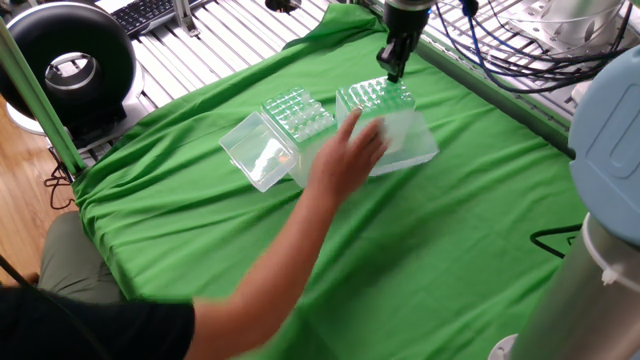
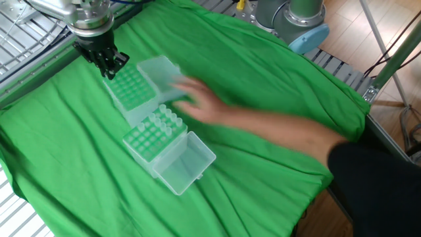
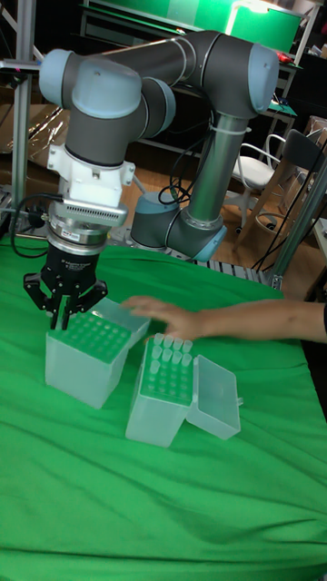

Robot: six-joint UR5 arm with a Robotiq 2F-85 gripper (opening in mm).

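Observation:
Two translucent boxes with green perforated tops stand open on the green cloth. One box (image 3: 84,373) is below my gripper (image 3: 60,322), whose fingertips are at the outer part of its top; contact is unclear. Those fingers (image 3: 65,315) stand close together with a narrow gap, and whether anything thin is between them does not show. The other box (image 3: 154,411) has several clear tubes (image 3: 173,344) standing in part of its grid. Its clear lid (image 2: 186,164) hangs open. A lid (image 2: 160,69) on the first box is also open.
A person's blurred hand (image 1: 348,155) reaches across the tube box to the first box and its lid, close to my gripper. Cables (image 1: 540,65) run beyond the cloth's edge. The near part of the green cloth (image 1: 420,270) is free.

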